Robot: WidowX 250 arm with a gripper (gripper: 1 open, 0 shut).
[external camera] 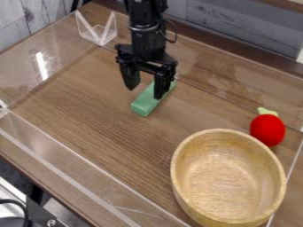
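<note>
The black gripper [147, 71] is over the upper middle of the wooden table, open, its dark fingers spread above a green rectangular object [151, 100]. That green object lies on the table with its lower part uncovered and its upper part partly behind the gripper. Whether the fingers touch it is unclear.
A large tan bowl [225, 213] fills the lower right. A red tomato-like object [268, 133] with a pale green top sits at the right. The lower left and lower centre of the table [83, 133] are mostly clear. A black cable lies at the lower left edge.
</note>
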